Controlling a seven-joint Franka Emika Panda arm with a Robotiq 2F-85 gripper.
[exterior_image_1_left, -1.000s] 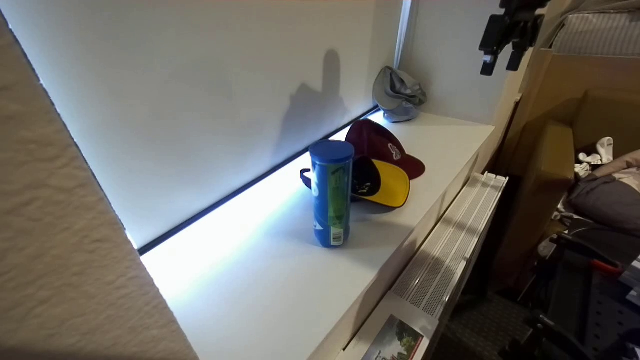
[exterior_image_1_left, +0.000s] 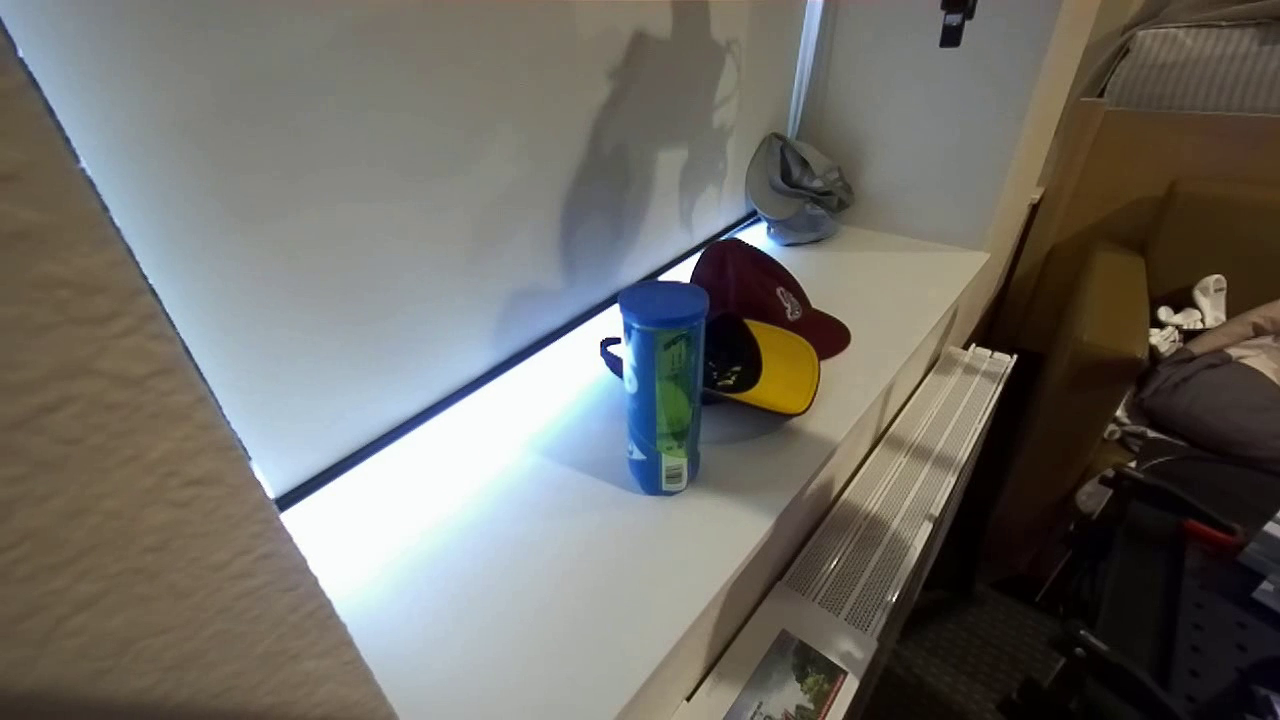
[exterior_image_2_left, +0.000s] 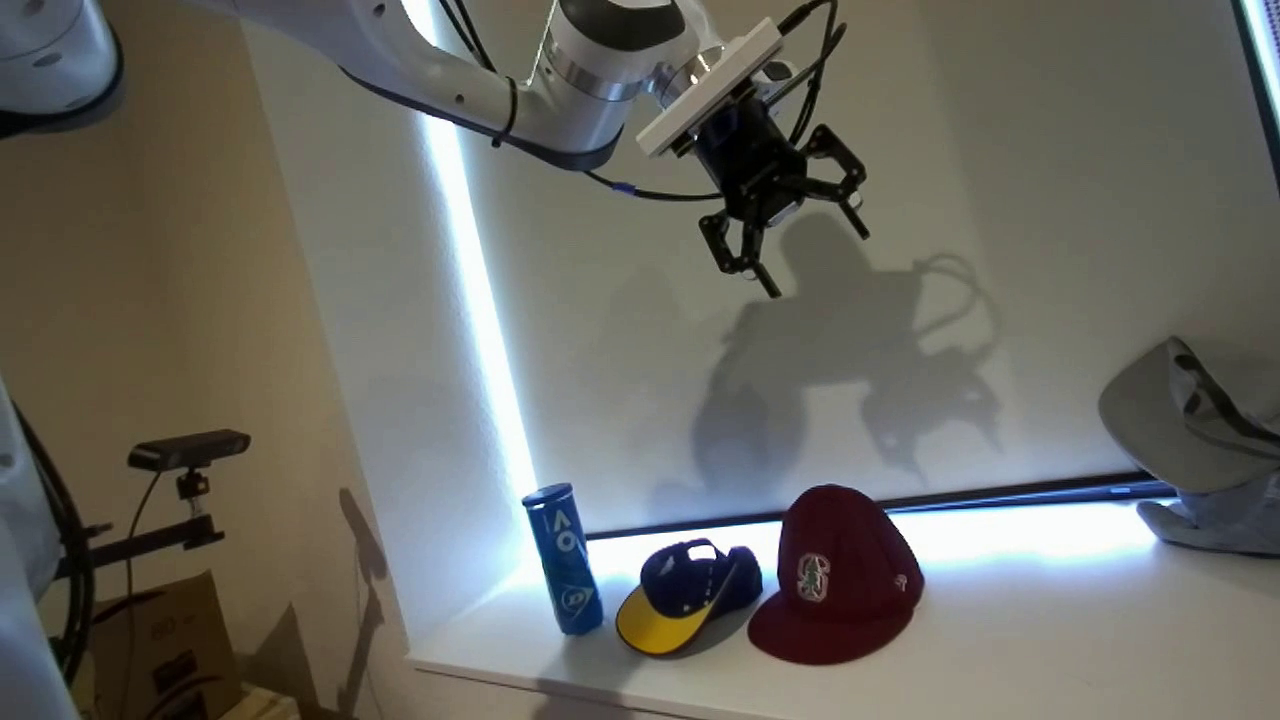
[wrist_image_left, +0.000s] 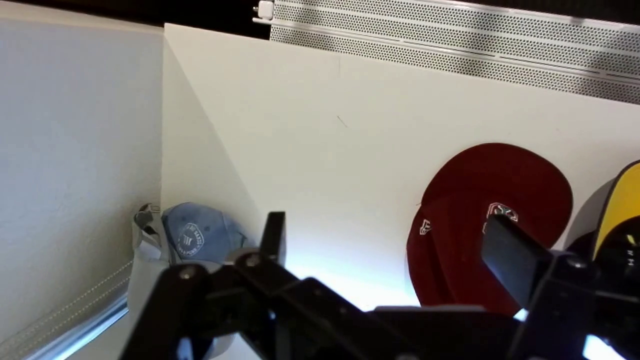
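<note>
My gripper (exterior_image_2_left: 818, 266) hangs open in the air above the windowsill, nothing between its fingers. A maroon cap (exterior_image_2_left: 846, 576) with a white-edged logo rests on the sill; in the wrist view the maroon cap (wrist_image_left: 456, 240) lies partly behind the right finger (wrist_image_left: 510, 258). Beside it is a navy cap with a yellow brim (exterior_image_2_left: 663, 628). A blue ball can (exterior_image_1_left: 663, 384) stands upright on the sill next to that cap. Grey and blue caps (exterior_image_1_left: 798, 186) are piled in the far corner; the wrist view shows a blue cap (wrist_image_left: 201, 231) there, close to the left finger (wrist_image_left: 274, 237).
Bare white sill (wrist_image_left: 312, 150) lies between the corner caps and the maroon cap. A perforated heater cover (exterior_image_1_left: 900, 492) runs along the sill's front edge, lower down. The window blind (exterior_image_1_left: 396, 216) closes off the back, and a side wall (wrist_image_left: 78, 132) bounds the corner.
In exterior view 1 my gripper has moved up, mostly out of the frame, and its shadow on the blind has changed shape and grown. The caps and the can are where they were.
</note>
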